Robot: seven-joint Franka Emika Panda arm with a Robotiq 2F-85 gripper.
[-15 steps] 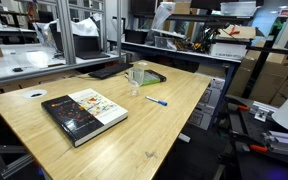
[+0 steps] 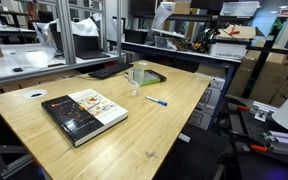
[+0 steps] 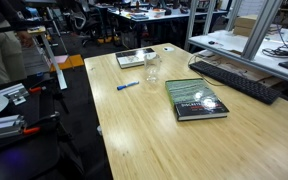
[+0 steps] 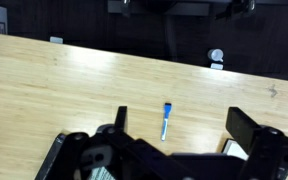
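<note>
A blue pen-like stick (image 2: 156, 100) lies on the wooden table, also seen in the second exterior view as a blue pen (image 3: 128, 86). In the wrist view this pen (image 4: 166, 122) lies between the fingers as seen from above. My gripper is open and holds nothing; its dark fingers stand wide apart, well above the tabletop. Clear glassware (image 3: 152, 66) stands near the pen; I cannot tell whether it is one piece or two. A thick book (image 2: 86, 115) with a black and white cover lies flat, and a green book (image 3: 196, 100) lies on the other side.
A black keyboard (image 3: 234, 80) lies along the table's side, by metal frame posts (image 2: 66, 32). Bare wood (image 3: 174, 150) surrounds the pen. In the wrist view, a book edge (image 4: 54, 158) shows at lower left. Past the table edge, the floor is dark.
</note>
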